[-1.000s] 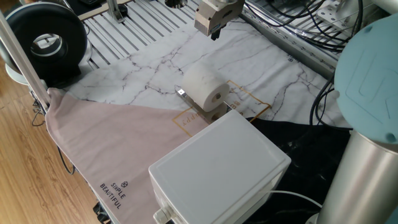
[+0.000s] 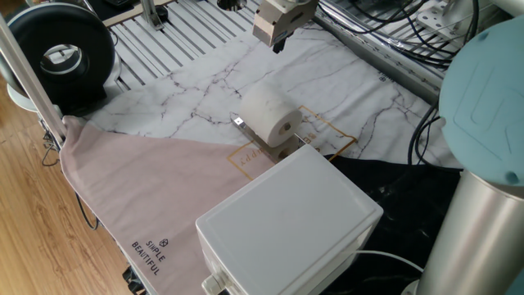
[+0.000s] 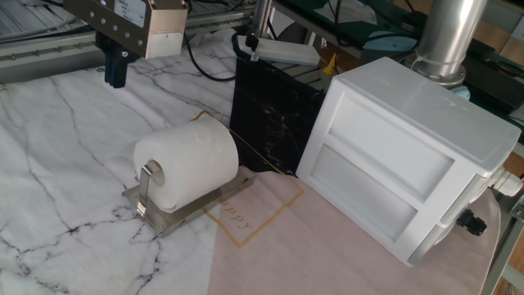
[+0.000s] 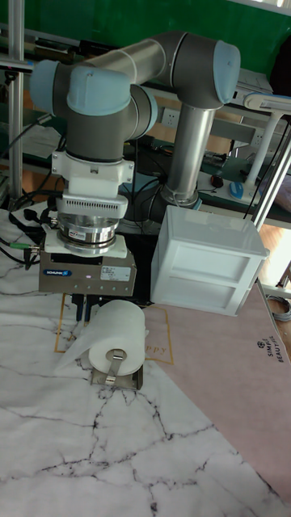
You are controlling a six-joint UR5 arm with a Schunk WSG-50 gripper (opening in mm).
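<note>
A white paper roll (image 3: pixel 187 162) sits on a metal holder (image 3: pixel 168 220) on the marble-patterned cloth, its axis roughly level. A loose end of paper (image 4: pixel 82 346) sticks out to the left of the roll in exterior view 3. My gripper (image 3: pixel 116 82) hangs above the cloth, apart from the roll, with its dark fingers pointing down. In exterior view 1 the gripper (image 2: pixel 279 47) is at the top edge, beyond the roll. Nothing shows hanging from the fingers. Whether they are parted is too small and dark to tell.
A white drawer box (image 2: pixel 291 221) stands close to the roll holder, on the robot-base side. Cables (image 2: pixel 426 123) run along the table's edge by the arm. The marble-patterned cloth (image 3: pixel 57 164) is mostly clear, as is its pink part (image 2: pixel 139 172).
My gripper has shifted slightly to the left in exterior view 1. The roll, holder and white box stay where they were.
</note>
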